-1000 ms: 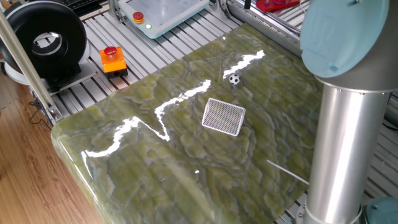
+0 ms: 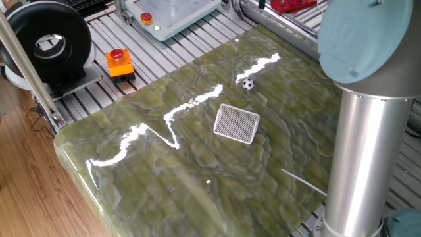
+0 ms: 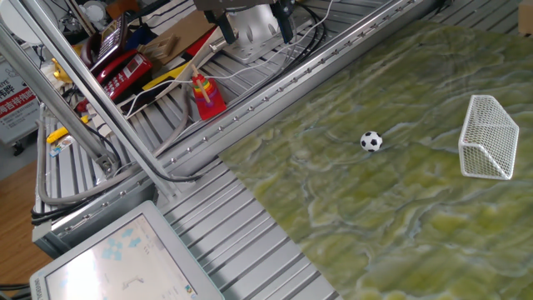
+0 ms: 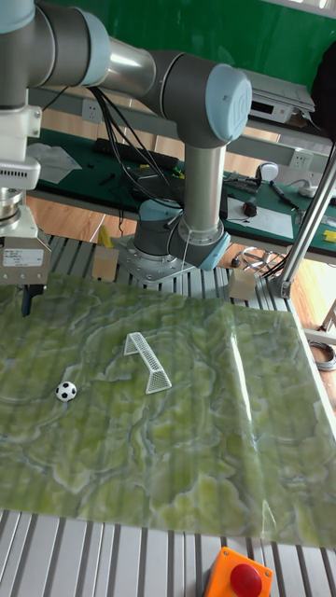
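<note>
A small black-and-white soccer ball [image 2: 248, 83] [image 3: 371, 141] [image 4: 65, 391] rests on the green marbled mat. Beside it, a short gap away, stands a white mesh goal [image 2: 237, 124] [image 3: 488, 137] [image 4: 149, 362]. My gripper [image 3: 256, 33] shows at the top edge of exterior view 2, its two dark fingers well apart and nothing seen between them. In exterior view 3 the gripper [image 4: 30, 302] hangs at the left edge, above the mat and clear of both ball and goal.
Around the mat [image 2: 145, 178] runs a slotted metal table. An orange emergency-stop box [image 2: 120, 65] and a teach pendant [image 2: 172, 14] lie off the mat. My arm's base [image 4: 164, 249] stands on the goal's side. Much of the mat is bare.
</note>
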